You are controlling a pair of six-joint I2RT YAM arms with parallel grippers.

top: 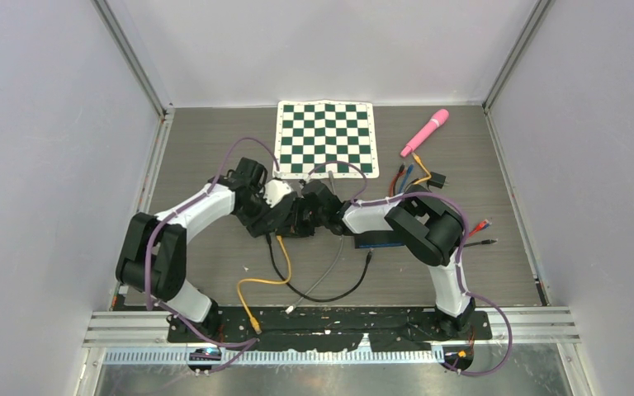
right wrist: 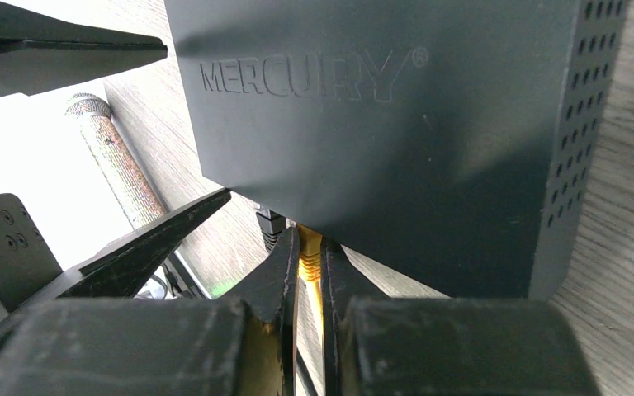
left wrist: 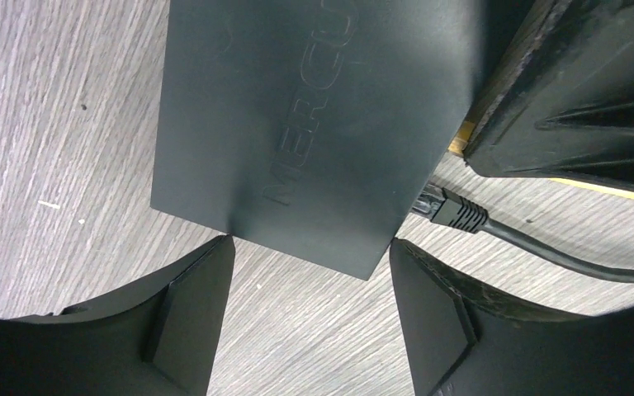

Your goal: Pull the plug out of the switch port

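Observation:
The black MERCURY switch (right wrist: 363, 148) lies between my two grippers, largely hidden by them in the top view. My right gripper is shut on the yellow cable's plug at the switch's edge. A black cable's plug (left wrist: 450, 208) sits beside it at that edge. My left gripper straddles a corner of the switch in its wrist view, its fingertips at the casing on either side.
A checkered board (top: 325, 132) and a pink wand (top: 425, 132) lie at the back. Loose cables lie to the right and along the front of the grey table (top: 198, 140).

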